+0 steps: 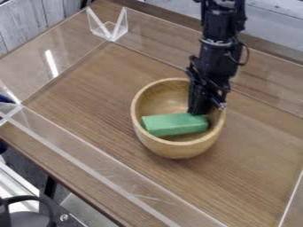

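Note:
A tan round bowl [154,142] sits on the wooden table, a green block [168,124] lying in its bottom. My black gripper [204,108] reaches down from the top into the right back of the bowl, just behind and above the block. Its fingertips are small and dark against the bowl, and whether anything is between them is unclear.
A clear plastic piece [109,25] lies at the upper left of the table [71,115]. The table is clear left of and in front of the bowl. Dark hardware shows at the lower left edge.

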